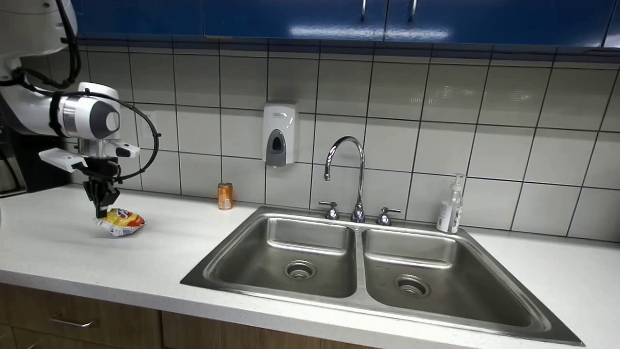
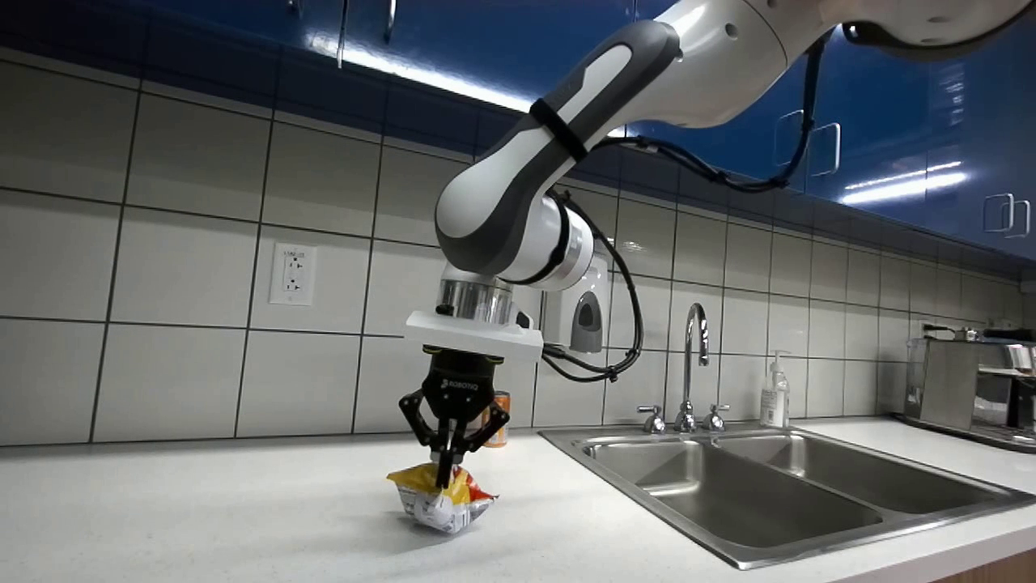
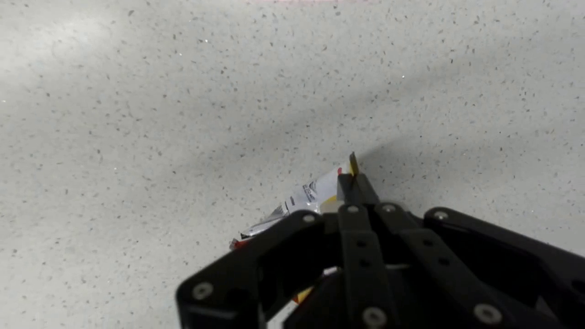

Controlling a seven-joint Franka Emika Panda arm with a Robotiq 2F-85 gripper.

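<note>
A small yellow, red and white snack bag is at the left part of the counter. My gripper points down over it, fingers closed together on a thin fold of the foil. In exterior view 2 the fingertips of the gripper overlap the top of the bag, and its underside looks just clear of the counter or barely touching it. From the wrist, the bag's printed edge shows beside the closed fingertips; most of it is hidden under the gripper.
An orange can stands against the tiled wall, right of the bag. Beyond it lies a double sink with a tall faucet. A soap bottle stands behind the right basin. Counter left of the sink is mostly clear.
</note>
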